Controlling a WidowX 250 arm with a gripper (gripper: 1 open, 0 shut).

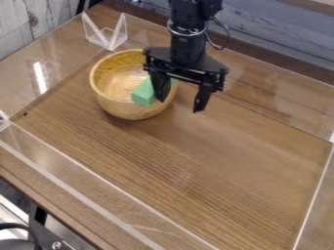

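Note:
My black gripper (182,88) hangs at the upper middle with its two fingers spread open, its left finger over the right side of a tan bowl (115,102). A green block (144,95) lies inside the bowl, just left of that finger and partly behind it. The right finger is over the bare wooden table (196,186), outside the bowl.
Clear plastic racks or holders stand at the back left (104,29) and at the left edge (37,129). The right and front of the table are free. A grey wall runs along the back.

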